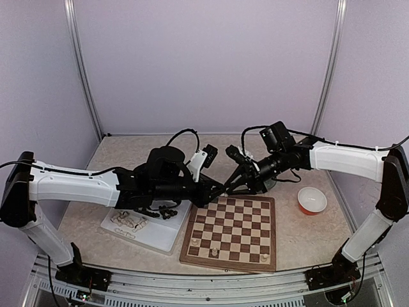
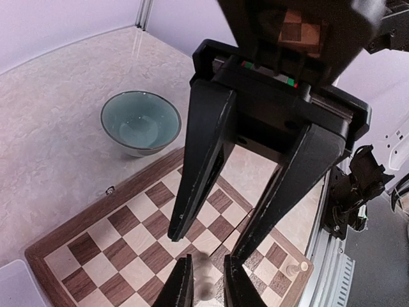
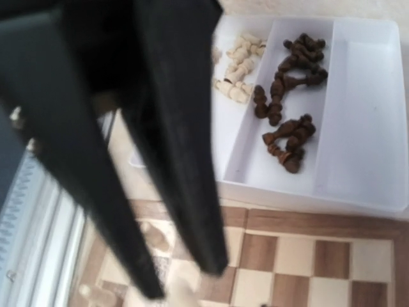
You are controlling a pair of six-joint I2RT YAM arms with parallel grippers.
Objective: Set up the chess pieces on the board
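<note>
A pale chess piece is upright above the board, between the fingertips of my left gripper, which looks part open around it. Around the piece's upper end, my right gripper is open, with space on both sides of it. Both grippers meet over the far part of the checkered board. Near the board's front edge stand three pale pieces: one at the left, another in the middle and a third at the right. In the right wrist view the held piece is blurred.
A white divided tray lies left of the board, with pale pieces and dark pieces in separate compartments. A grey-green bowl is behind the board. At the right stands a white and red bowl. Most squares are empty.
</note>
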